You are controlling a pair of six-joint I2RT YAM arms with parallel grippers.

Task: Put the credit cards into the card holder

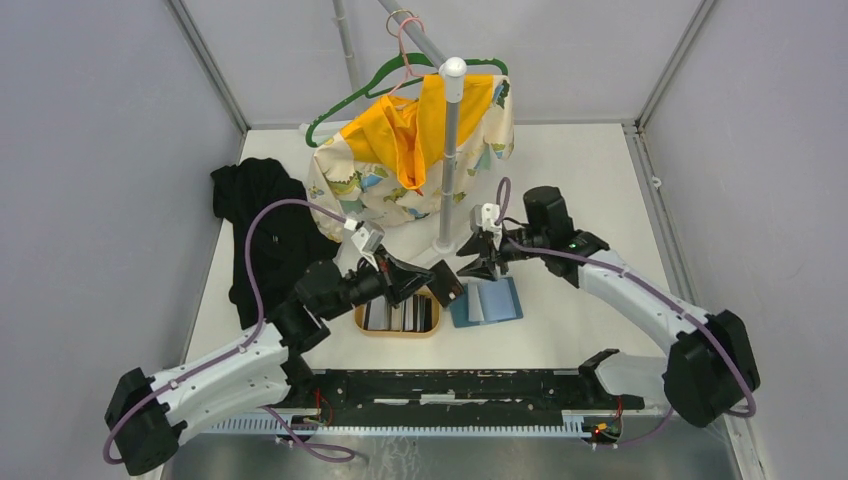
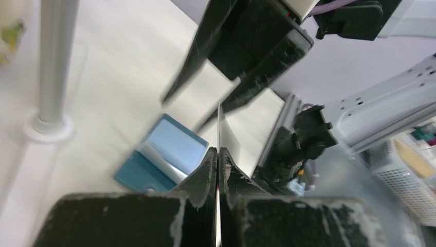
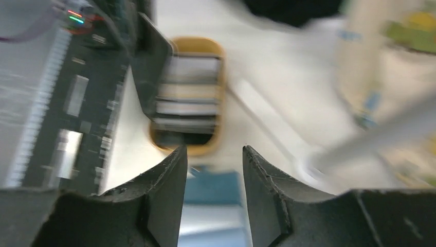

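Observation:
My left gripper (image 1: 430, 277) is shut on a dark card (image 1: 446, 285), which juts from its fingertips towards the right arm. The left wrist view shows that card (image 2: 222, 128) nearly edge-on between the closed fingers. Just right of the card, my right gripper (image 1: 463, 261) stands open, and no card is between its fingers in the right wrist view. The blue card holder (image 1: 513, 300) lies spread on the table below the right gripper. Upright cards (image 1: 402, 314) fill a yellow tray (image 1: 398, 334) below the left gripper.
A white pole (image 1: 449, 170) rises behind the grippers, with a patterned apron (image 1: 345, 180) hanging from it. Black cloth (image 1: 270, 235) lies at the left. On the right, the white table (image 1: 585, 160) is mostly bare.

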